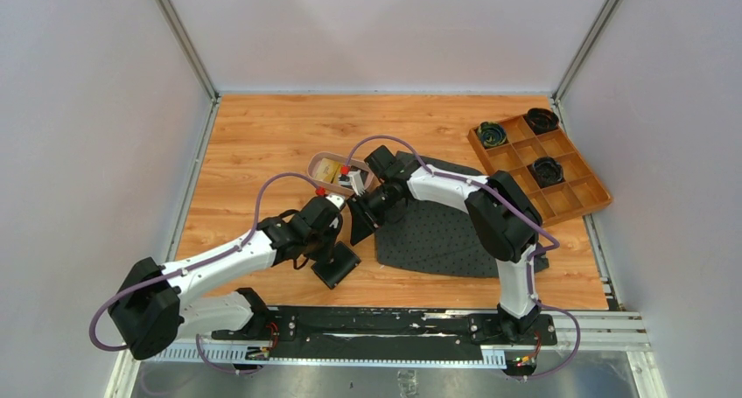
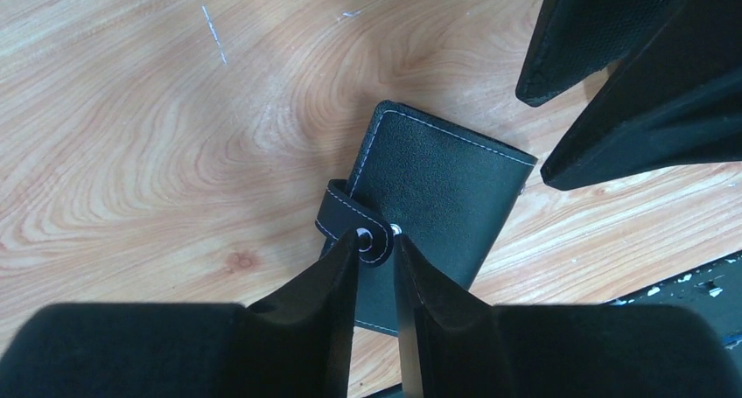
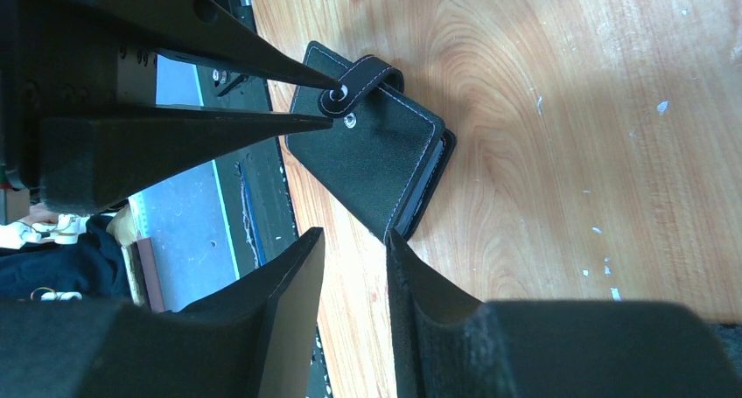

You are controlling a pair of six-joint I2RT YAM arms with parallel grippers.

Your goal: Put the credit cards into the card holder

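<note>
The dark leather card holder (image 1: 336, 265) lies on the wood near the front edge, its snap strap (image 2: 354, 223) over it and stitched edges showing. My left gripper hangs over the strap, fingertips slightly apart at the snap; whether it holds the strap is unclear, and it looks empty. My right gripper is above and right of the holder, fingertips a gap apart, nothing visible between them. In the right wrist view the left gripper's fingers reach to the strap. No cards can be clearly made out.
A pink container (image 1: 317, 164) with small items sits behind the arms. A wooden compartment tray (image 1: 582, 197) with coiled items is at the right, a dotted dark mat (image 1: 437, 249) beside the right arm. The left rear tabletop is clear.
</note>
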